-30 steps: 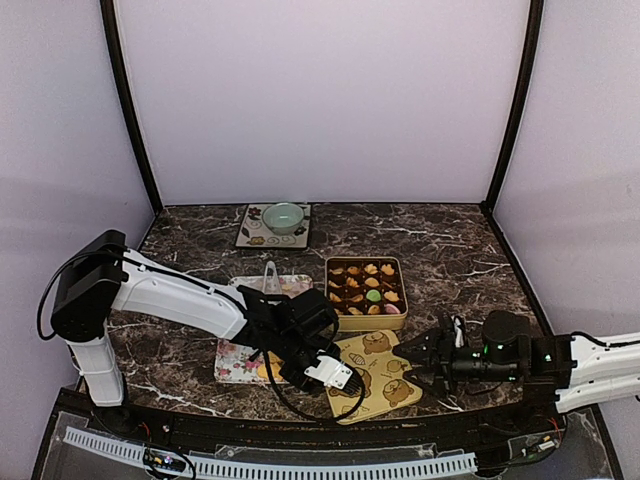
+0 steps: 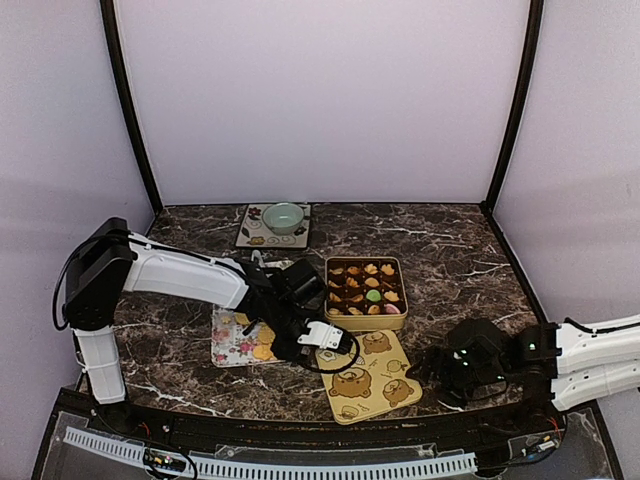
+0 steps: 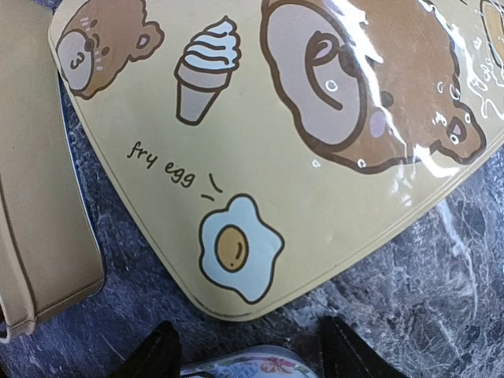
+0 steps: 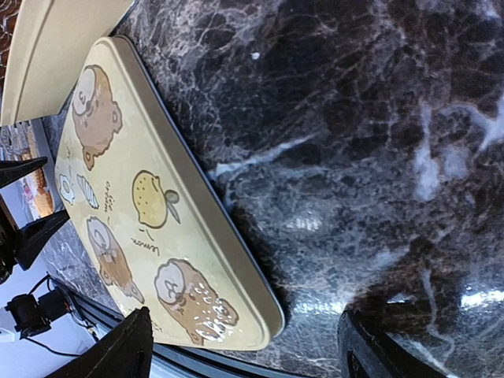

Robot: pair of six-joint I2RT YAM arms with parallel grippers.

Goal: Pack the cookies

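Observation:
The cookie box (image 2: 365, 290) stands mid-table, its compartments filled with several cookies and one green and one pink piece. In front of it lies the cream lid (image 2: 372, 385) with bear drawings, flat on the marble. My left gripper stands part open over the lid's left corner, the floral tray's edge visible between its fingers; its arm hides part of that area from above. At the lid's near right edge, my right gripper is open, with the lid's corner (image 4: 256, 331) between its widely spread fingers. The right wrist view also catches the left fingers (image 4: 24, 167).
A floral tray (image 2: 232, 350) with some orange pieces lies partly under my left arm. Farther back, a pale green bowl (image 2: 283, 217) sits on a patterned board (image 2: 245, 237). Bare marble (image 2: 450, 270) stretches right of the box.
My left arm has lifted slightly and shifted back, now covering most of a light handle on the tray. The right gripper has pulled back slightly from the lid's right edge. The box stayed put.

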